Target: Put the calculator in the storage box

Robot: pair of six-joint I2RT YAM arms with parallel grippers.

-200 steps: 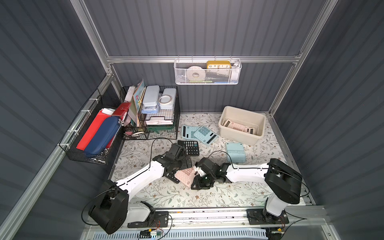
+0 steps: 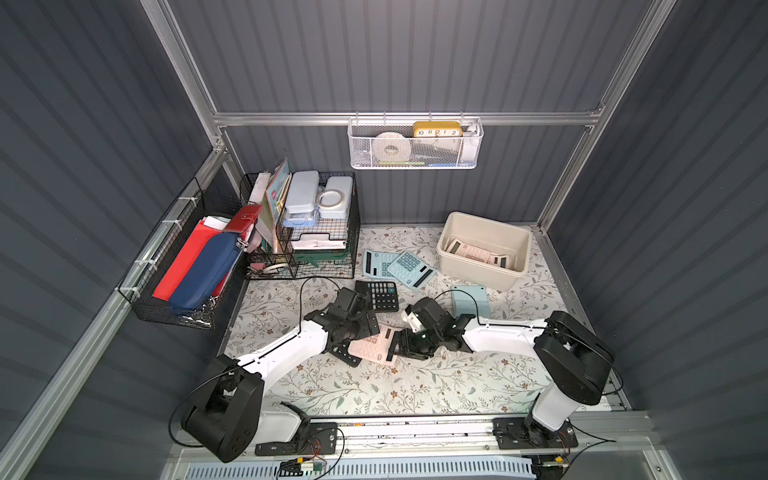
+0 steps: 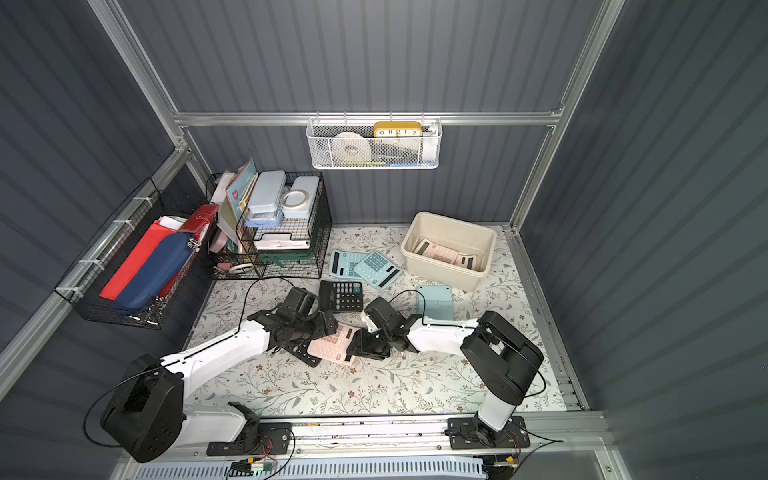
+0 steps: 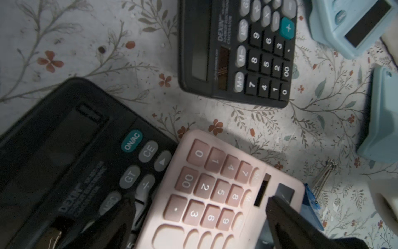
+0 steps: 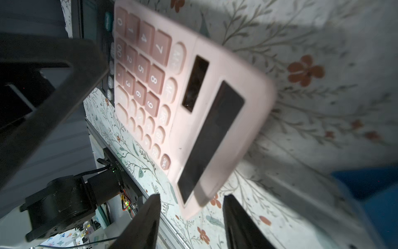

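Observation:
A pink calculator [image 2: 373,345] lies in the middle of the table, one side overlapping a black calculator [image 4: 78,149] beneath it. My left gripper is open above it, with the pink keypad between its fingers in the left wrist view. At the dark display end, my right gripper stands open; a corner of the pink calculator shows between its fingertips in the right wrist view, and contact cannot be judged. The cream storage box [image 2: 500,276] stands at the back right, holding another pink calculator [image 2: 477,253].
Behind my grippers lie another black calculator [image 2: 383,297] and two overlapping light blue calculators [image 2: 411,270]. A light blue one [image 2: 472,301] sits in front of the box. Wire baskets [image 2: 326,240] fill the back left. The front table strip is clear.
My right gripper has moved from the front toward the back and slightly right. The pink calculator has turned, with more of its display end showing. The left arm has hardly moved.

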